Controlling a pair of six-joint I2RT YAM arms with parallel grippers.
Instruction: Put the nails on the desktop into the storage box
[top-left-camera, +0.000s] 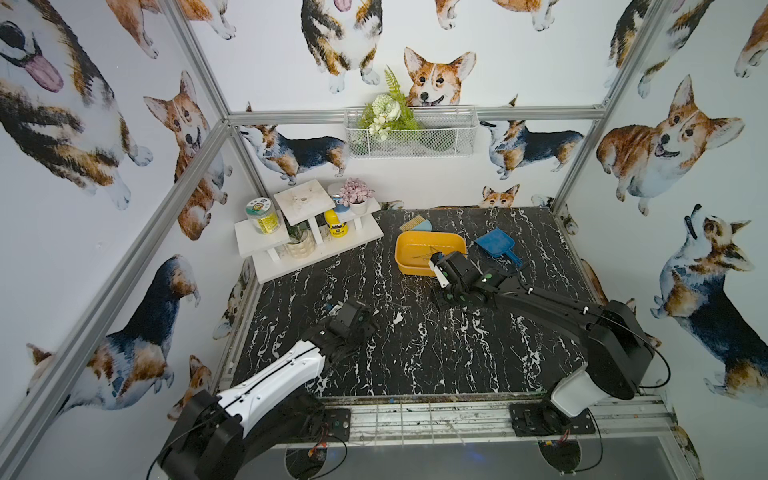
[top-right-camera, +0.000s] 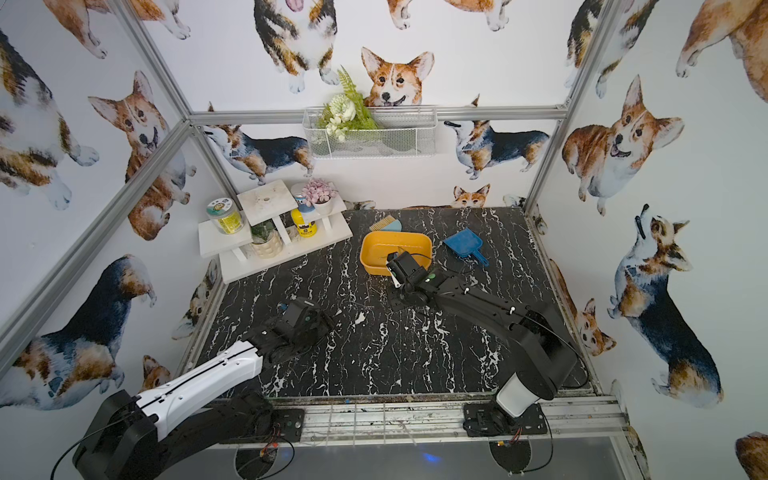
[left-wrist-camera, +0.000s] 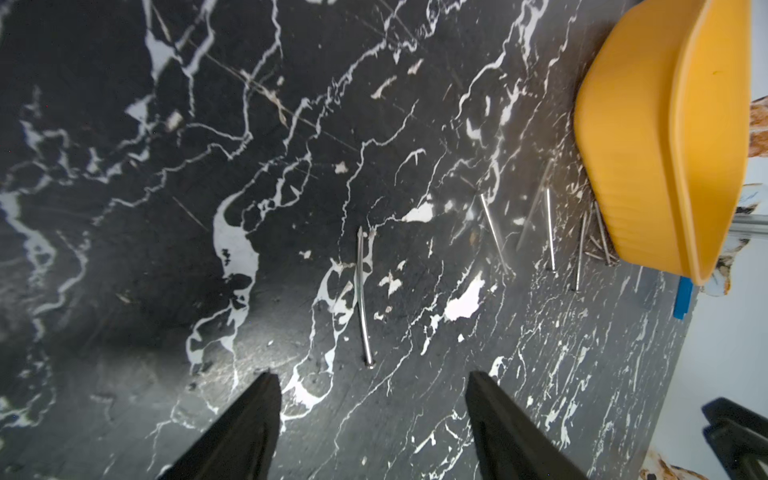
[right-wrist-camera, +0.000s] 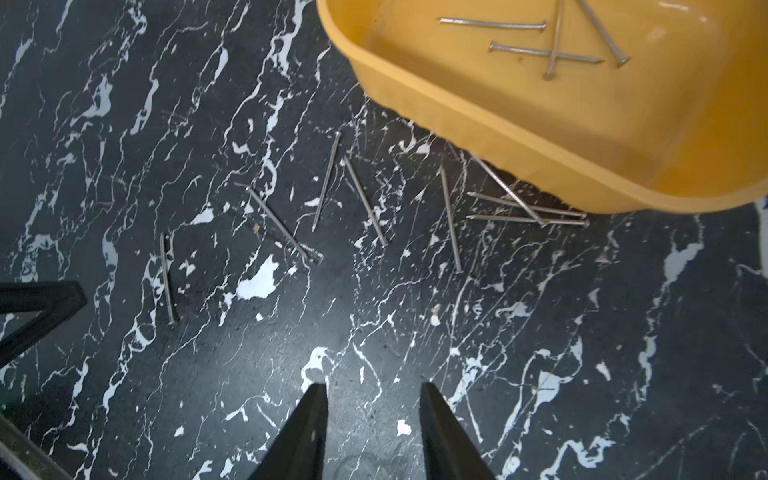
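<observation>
A yellow storage box (top-left-camera: 416, 244) holds several nails (right-wrist-camera: 544, 52). More nails (right-wrist-camera: 448, 216) lie scattered on the black marbled desktop (top-left-camera: 400, 336), some against the box's near side. My left gripper is low on the left, fingers apart, a single nail (left-wrist-camera: 361, 296) lying just beyond and between them in the left wrist view. My right gripper hangs over the desktop in front of the box, open with nothing between its fingers.
A blue dustpan (top-left-camera: 496, 244) lies right of the box, a brush (top-left-camera: 414, 223) behind it. White shelves (top-left-camera: 272, 240) with jars and plants stand at the back left. The front middle of the desktop is clear apart from the arms.
</observation>
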